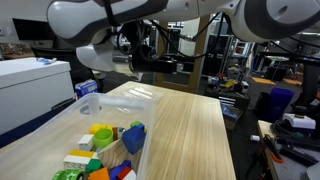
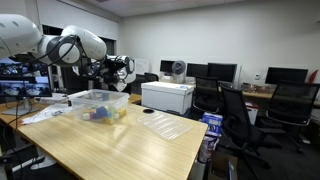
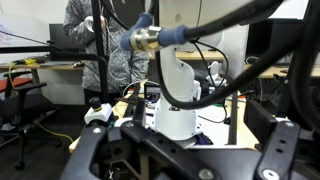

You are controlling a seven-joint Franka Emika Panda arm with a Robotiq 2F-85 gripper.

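Observation:
A clear plastic bin (image 1: pixel 148 150) holds several coloured blocks, among them a blue block (image 1: pixel 134 138), an orange block (image 1: pixel 99 174) and a green and yellow piece (image 1: pixel 103 136). In the second exterior view the bin (image 2: pixel 78 104) stands at the table's far left end. My gripper (image 1: pixel 172 66) hangs in the air above the table, clear of the bin and away from the blocks. The wrist view looks sideways across the room, past dark gripper parts and cables. The fingers stand open, and no held object shows.
The wooden table (image 1: pixel 192 125) has wide bare room beside the bin. A clear flat sheet (image 2: pixel 165 123) lies on it. A white box (image 2: pixel 167 97) stands behind the table. In the wrist view a person in grey (image 3: pixel 125 45) stands in the background.

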